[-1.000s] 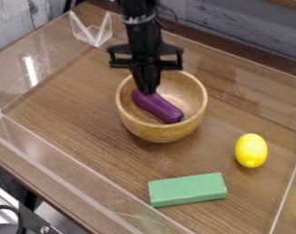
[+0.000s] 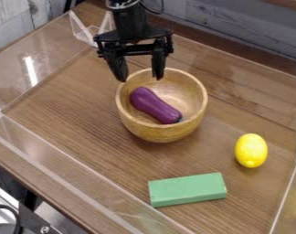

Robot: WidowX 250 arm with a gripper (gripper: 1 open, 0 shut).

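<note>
My black gripper (image 2: 136, 62) hangs at the top middle, above the back rim of a wooden bowl (image 2: 184, 88), its fingers spread open with nothing visible between them. In the bowl lies a long purple eggplant (image 2: 154, 104), angled from back left to front right.
A yellow lemon-like object (image 2: 250, 150) lies to the right of the bowl, and a green block (image 2: 187, 189) lies at the front. The wooden surface (image 2: 53, 128) is clear on the left. A black cable is at the lower left corner.
My gripper was lower over the bowl a second ago; now it is higher and further left. The eggplant lies slightly left of where it was.
</note>
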